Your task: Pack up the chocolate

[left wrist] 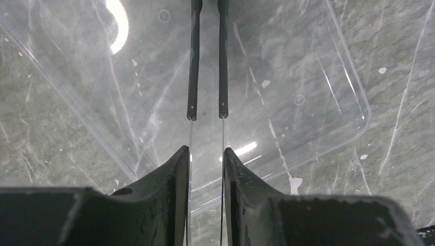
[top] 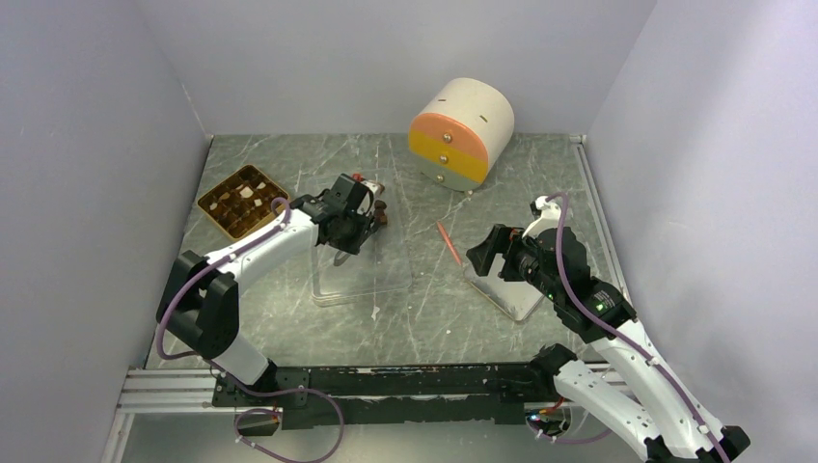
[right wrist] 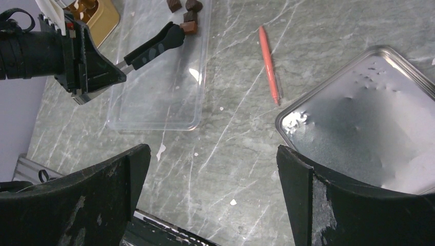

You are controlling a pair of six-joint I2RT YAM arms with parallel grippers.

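Note:
My left gripper [top: 355, 231] is over the clear plastic tray [top: 357, 285], shut on black-handled tongs; in the left wrist view their two metal strips run between the fingers, and the dark arms [left wrist: 223, 66] stand slightly apart. Several brown chocolates [right wrist: 189, 28] lie in the tray's far part, beside the tong tips in the right wrist view. A gold box with compartments [top: 241, 203] sits at the back left. My right gripper stands open above the table at the right, with nothing between its fingers.
A rounded drawer cabinet [top: 461, 135] stands at the back. A metal tray [right wrist: 359, 118] lies at the right, with an orange pen-like stick [right wrist: 268, 61] to its left. The front middle of the table is clear.

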